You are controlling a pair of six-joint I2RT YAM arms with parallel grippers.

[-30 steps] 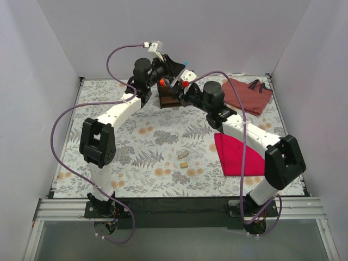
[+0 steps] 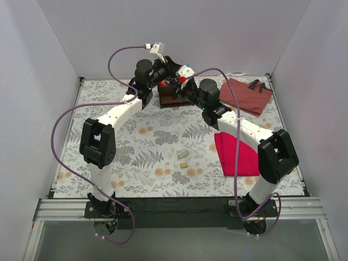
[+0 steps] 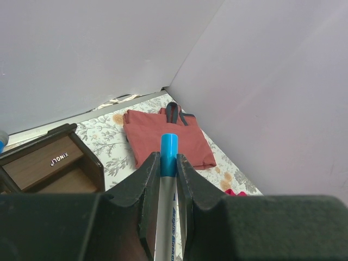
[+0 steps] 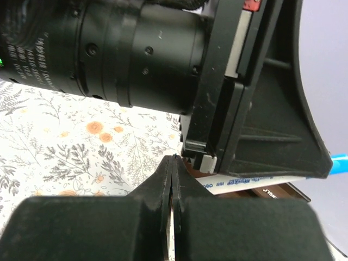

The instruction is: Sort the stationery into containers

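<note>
Held upright between the fingers of my left gripper is a white pen or marker with a blue end; in the right wrist view its blue tip sticks out past the left gripper's black finger. My right gripper is shut, with nothing showing between its fingers, close beside the left one. Both grippers are over the far middle of the table. A brown box with compartments lies beneath them, partly hidden by the arms; its corner shows in the left wrist view.
A tan eraser-like block and a pale small block lie mid-table. A red cloth is on the right, and a rust-red bag with dark handles at the far right. The table's left and front areas are clear.
My right arm has shifted slightly left and toward the left gripper. The left arm has moved hardly at all and keeps the pen.
</note>
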